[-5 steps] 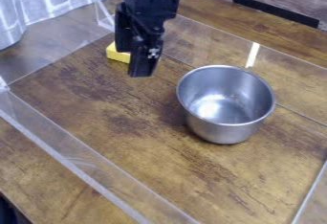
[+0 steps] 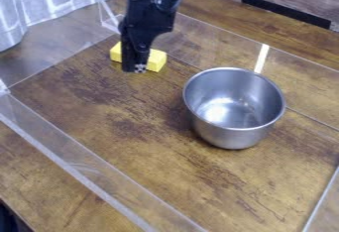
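My black gripper [image 2: 138, 56] reaches down from the top of the camera view over a yellow block [image 2: 157, 59], partly covering it. It looks shut, with nothing visible between its fingers; whether it touches the block is unclear. To the right of them, a steel pot [image 2: 236, 107] stands upright and empty on the wooden surface.
Clear plastic edges run along the left and bottom right of the wooden table. A dark slot [image 2: 284, 8] lies at the back right. The front and middle of the surface are clear.
Over the last second my gripper has moved left in the view, over the yellow block. The pot has not moved.
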